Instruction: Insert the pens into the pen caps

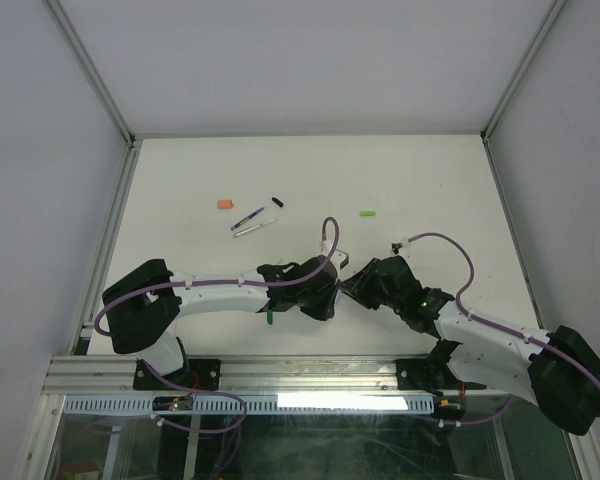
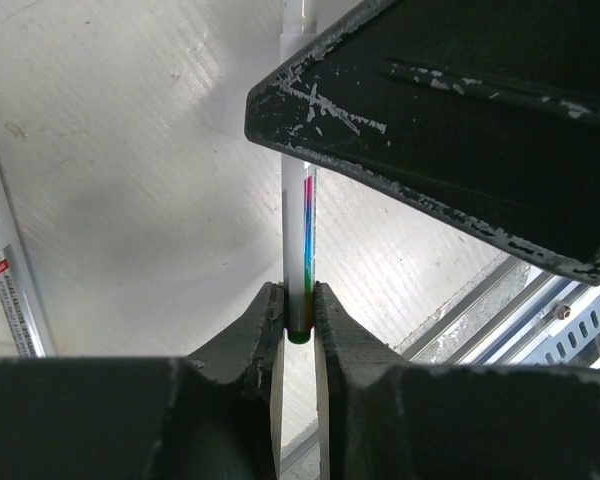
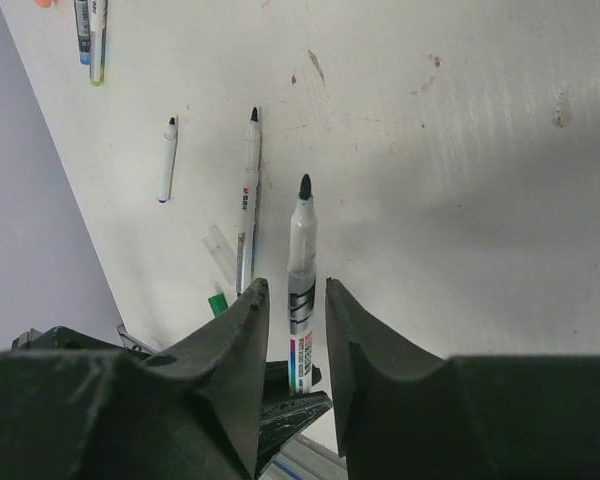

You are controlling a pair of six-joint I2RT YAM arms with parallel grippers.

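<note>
A white marker (image 2: 296,220) is held by its dark-green end in my left gripper, which is shut on it. In the right wrist view the same marker (image 3: 302,245) points its bare black tip away, uncapped. My right gripper has its fingers on either side of the barrel with a visible gap at each side, so it stands open around the marker. One right finger (image 2: 410,130) crosses in front of the barrel in the left wrist view. Loose caps on the table are orange (image 1: 225,204), black (image 1: 277,202) and light green (image 1: 368,213).
A blue pen (image 1: 247,218) and a white pen (image 1: 255,228) lie left of centre. Close to the left arm is a dark-green cap (image 1: 270,317). Another uncapped marker (image 3: 248,200) lies beside the held one. The table's right and far parts are mostly bare.
</note>
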